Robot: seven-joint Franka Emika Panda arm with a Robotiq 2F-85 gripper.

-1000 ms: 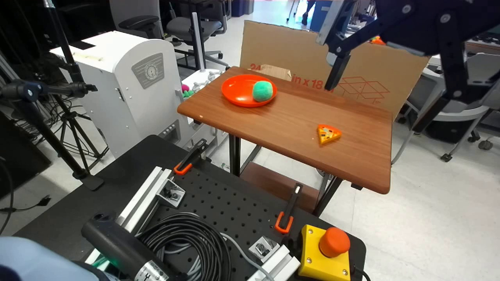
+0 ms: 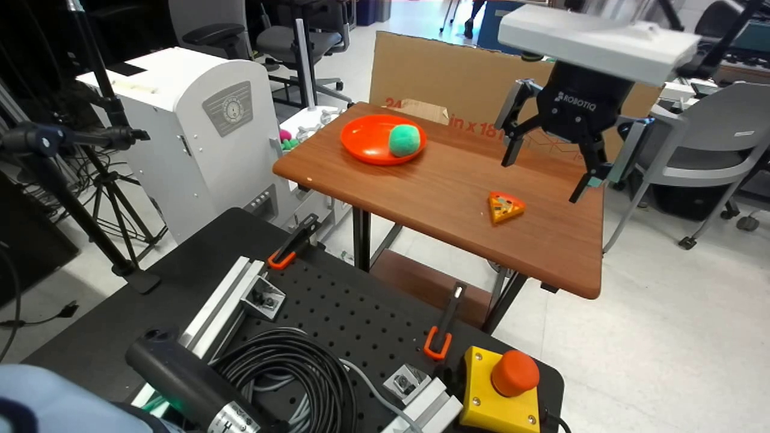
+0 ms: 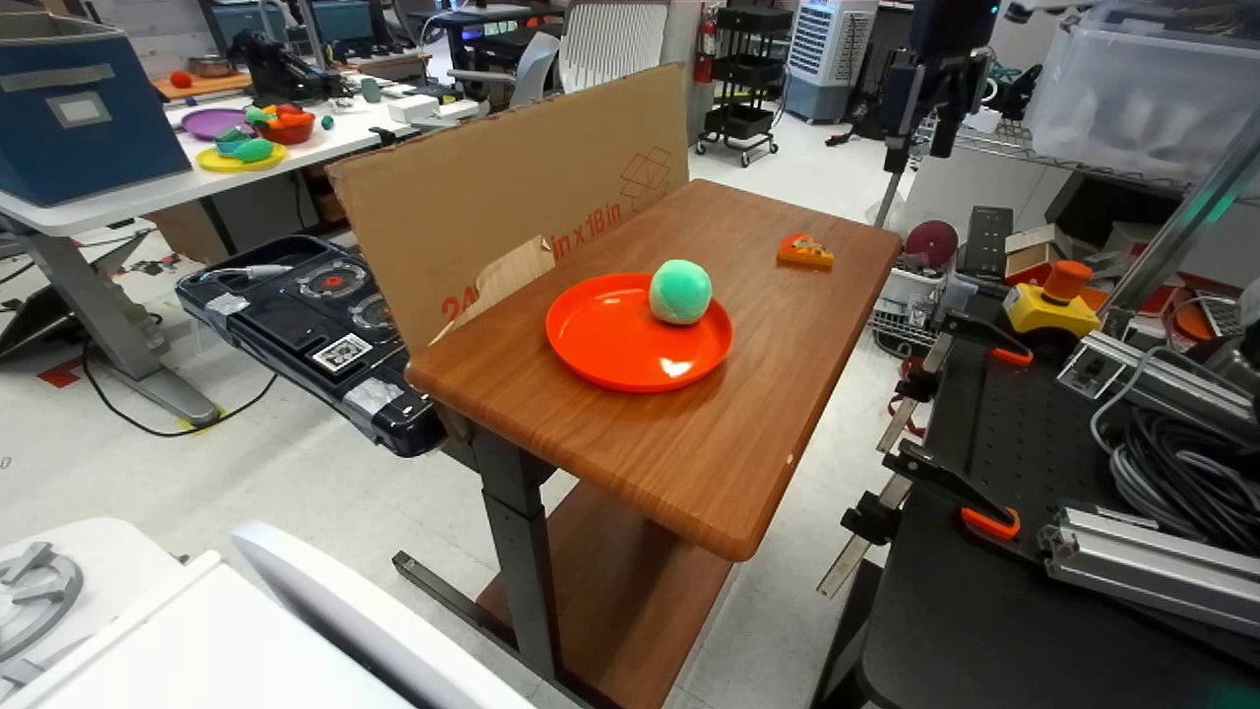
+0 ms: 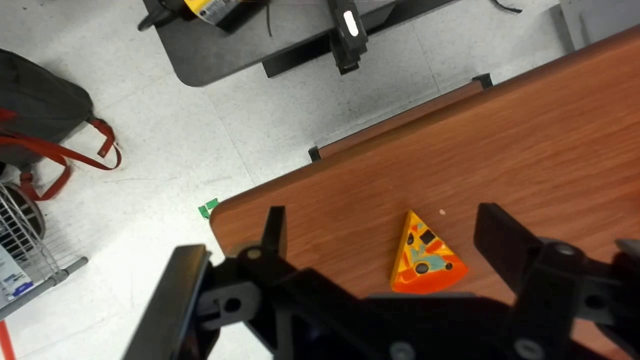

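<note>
A toy pizza slice (image 4: 427,258) with orange edges lies flat on the brown table (image 2: 447,187). It also shows as a small wedge (image 2: 505,207) in exterior view 1 and as a slice (image 3: 805,252) in exterior view 2. My gripper (image 2: 542,180) stands open above the table, its fingers spread wide and nothing between them. From the wrist, the slice appears between the two fingers but well below them. A red-orange plate (image 3: 591,343) holds a green ball (image 3: 681,291) at the other end of the table.
A cardboard sheet (image 2: 462,86) stands along the table's far side. The black bench (image 2: 346,310) in front carries clamps, coiled cable and a yellow box with a red button (image 2: 498,390). Between plate and slice the tabletop is bare.
My gripper has moved away from the exterior 1 camera, to a place over the table's far right part. It was open before as well. Slice, plate and ball have stayed put.
</note>
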